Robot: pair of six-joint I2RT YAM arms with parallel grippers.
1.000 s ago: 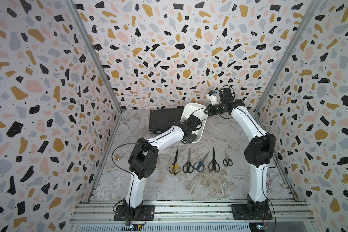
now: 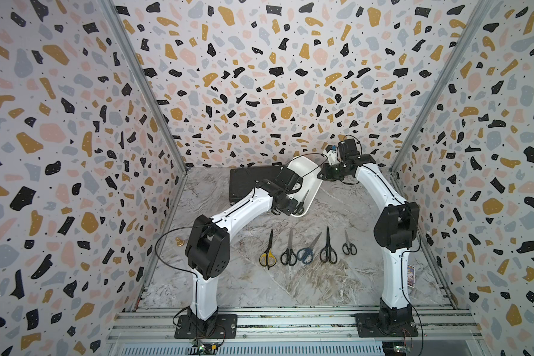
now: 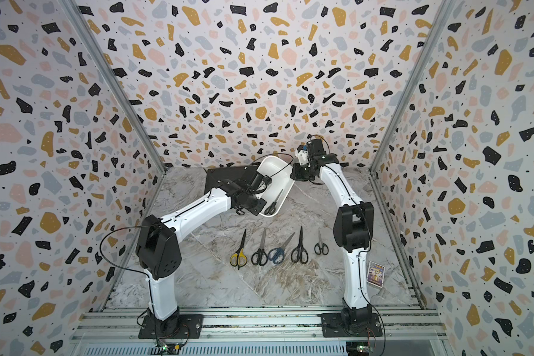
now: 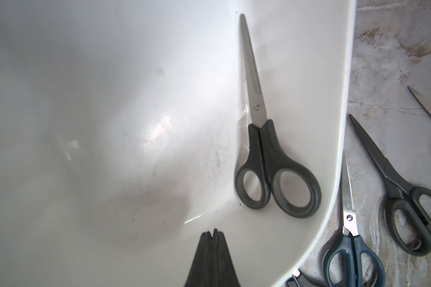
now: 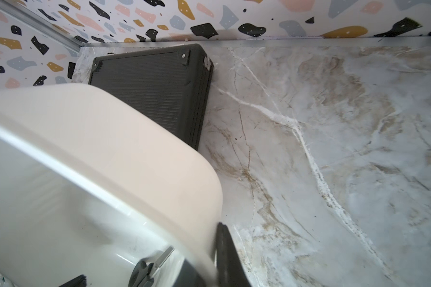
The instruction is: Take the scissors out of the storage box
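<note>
The scissors (image 4: 276, 148), with black handles and silver blades, lie shut inside the white storage box (image 4: 343, 119). In the left wrist view they rest along the right wall, loops near the corner. My left gripper is shut with nothing between its fingers; its tips stand apart from the scissors, to the lower left of the loops. At the box's far right side, my right gripper is shut on the rim, one finger inside and one outside. The top right view also shows the scissors (image 3: 272, 206) near the box's front end.
Several other scissors, among them a yellow-handled pair (image 2: 267, 258) and a blue-handled pair (image 2: 306, 255), lie in a row in front of the box. A black case (image 5: 143, 88) is behind and left of it. The marble table (image 5: 330, 167) is bare to the right.
My left gripper closed its fingers without catching the scissors, which are still in the storage box. The right gripper has shifted rightward and the box has turned, its far end swinging right.
</note>
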